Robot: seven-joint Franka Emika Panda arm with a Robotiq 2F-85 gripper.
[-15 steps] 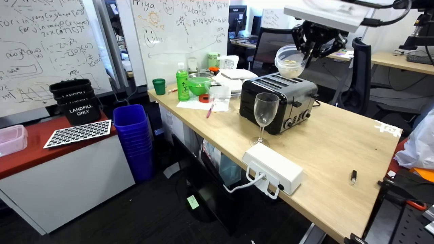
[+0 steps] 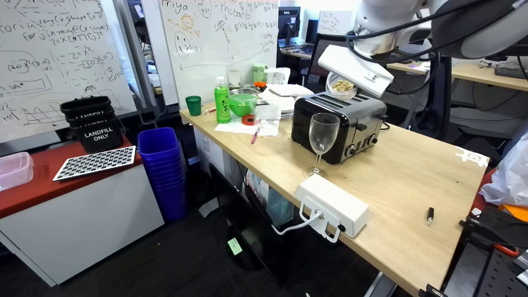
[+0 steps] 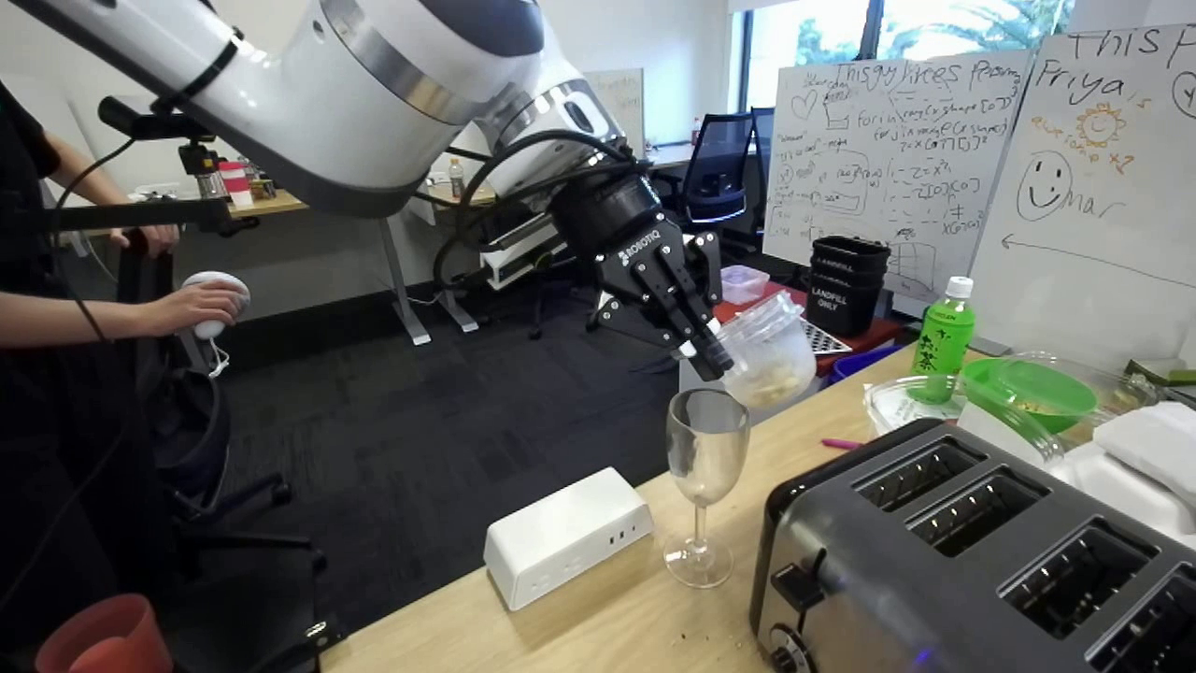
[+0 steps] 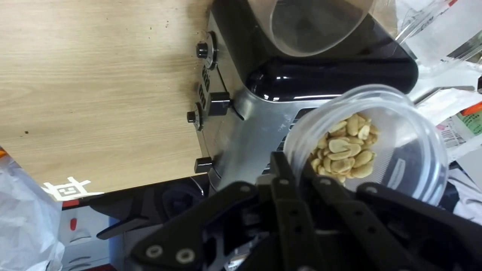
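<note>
My gripper is shut on the rim of a clear plastic cup, holding it in the air, tilted. Peanuts are gathered along one side of the cup's inside in the wrist view. An empty stemmed wine glass stands upright on the table between the toaster and a white power box. From exterior view 2, the cup appears above and slightly right of the glass's rim; their separation in depth is hard to judge. In exterior view 1 the white wrist mount hides the fingers.
The white power box sits at the table's edge by the glass. A green bottle, a green bowl and packaging crowd the far end. A small black item lies on the otherwise clear near tabletop.
The arm has rotated and come lower and to the left in exterior view 1.
</note>
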